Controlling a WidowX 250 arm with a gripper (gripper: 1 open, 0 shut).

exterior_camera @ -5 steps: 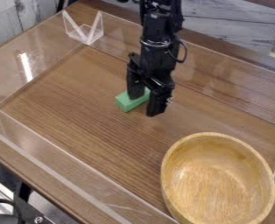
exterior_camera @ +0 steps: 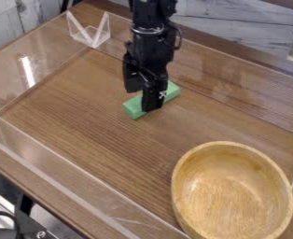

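Note:
My black gripper [exterior_camera: 146,82] hangs from the top centre over the wooden tray. It is open, its fingers just left of and above a green block [exterior_camera: 142,106], which lies tilted on the tray floor [exterior_camera: 87,140]. The block is partly hidden behind the gripper; whether the fingers touch it cannot be told.
A pale wooden bowl [exterior_camera: 231,191] fills the lower right. Clear plastic brackets [exterior_camera: 90,28] stand at the back left. The tray's left and front floor is bare, as is the area right of the block.
My gripper has moved left and slightly up, uncovering more of the green block's right part. The block looks to be in about the same place.

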